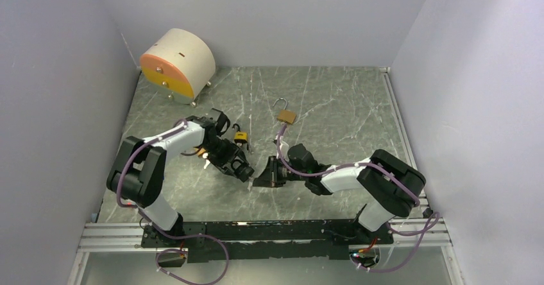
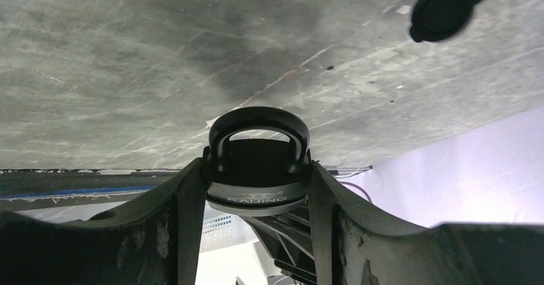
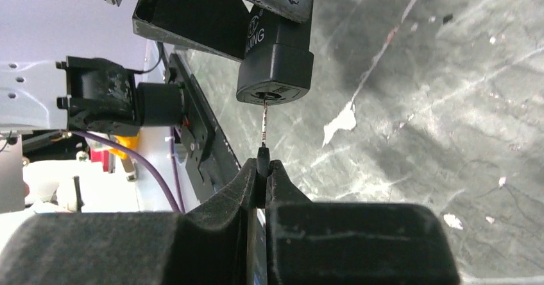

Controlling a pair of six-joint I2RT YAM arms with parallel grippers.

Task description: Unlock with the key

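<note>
A black padlock with its black shackle is held in my left gripper, which is shut on it in the left wrist view. My right gripper is shut on a key, its silver blade pointing into the keyhole on the underside of the padlock. How far the blade is inside cannot be told. In the top view the left gripper and right gripper face each other over the front middle of the table.
A yellow padlock and a brass padlock lie behind the grippers. A white-and-orange cylindrical object stands at the back left. The right part of the table is clear.
</note>
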